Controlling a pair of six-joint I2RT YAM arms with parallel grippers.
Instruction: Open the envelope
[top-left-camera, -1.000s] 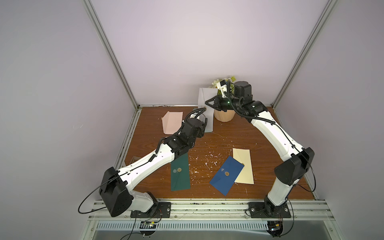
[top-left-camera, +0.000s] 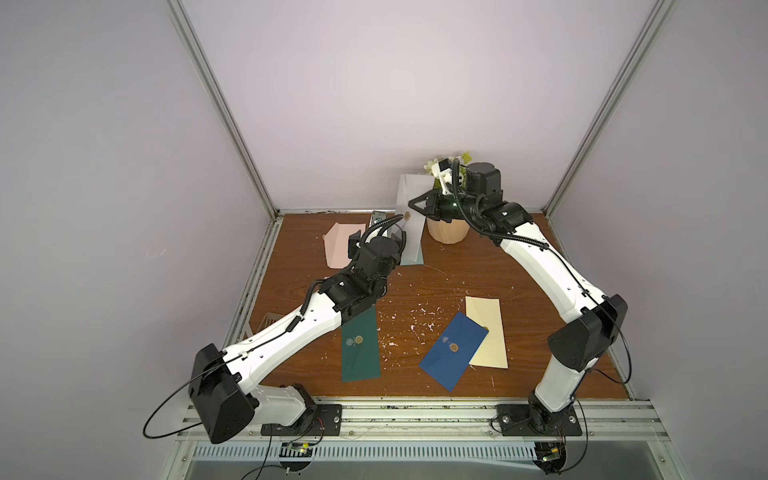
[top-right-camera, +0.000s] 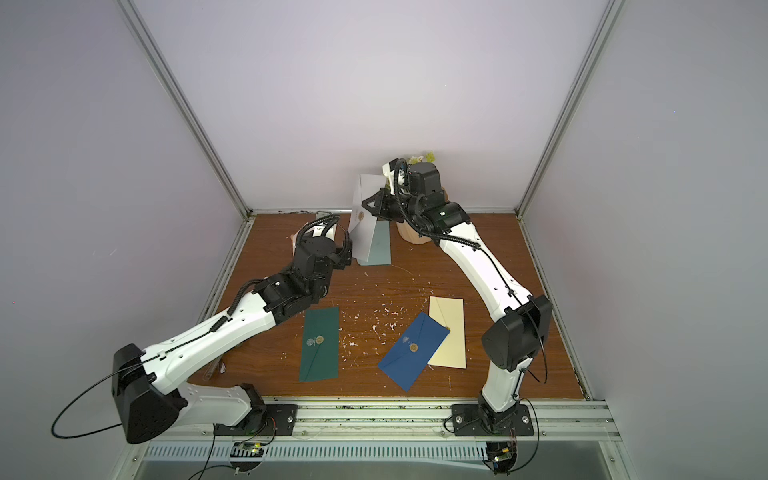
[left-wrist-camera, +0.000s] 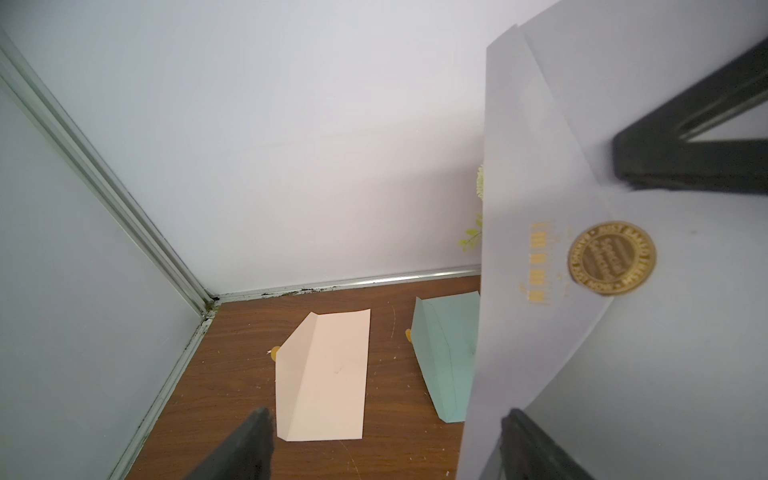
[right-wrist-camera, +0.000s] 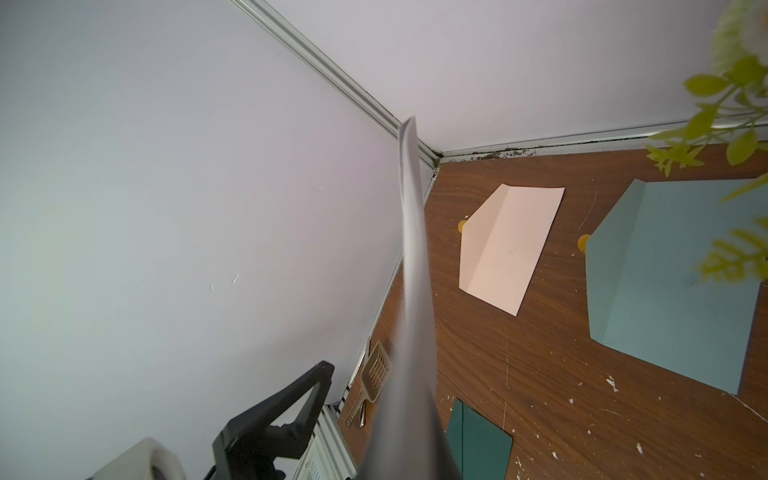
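A white envelope (top-left-camera: 406, 192) hangs upright at the back, with my right gripper (top-left-camera: 416, 205) shut on it. Its flap (left-wrist-camera: 544, 160) lies against the body, a round gold seal (left-wrist-camera: 612, 257) at the flap's tip. In the right wrist view the envelope (right-wrist-camera: 412, 264) is nearly edge-on and blurred low down. My left gripper has its fingers (left-wrist-camera: 241, 452) apart, close to the envelope's left side. The right-hand one of these fingers overlaps the envelope in the left wrist view; whether they touch cannot be told. Nothing is gripped by the left.
Pink (right-wrist-camera: 512, 240) and light-teal (right-wrist-camera: 680, 280) envelopes lie open at the back. Dark green (top-left-camera: 360, 360), blue (top-left-camera: 454, 350) and cream (top-left-camera: 494, 320) ones lie in front. A flower pot (top-left-camera: 448, 232) stands behind the right gripper. Paper scraps litter mid-table.
My left arm has drawn back leftward from the envelope over the last second. The white envelope has swung slightly, showing its gold seal. My right arm has hardly moved.
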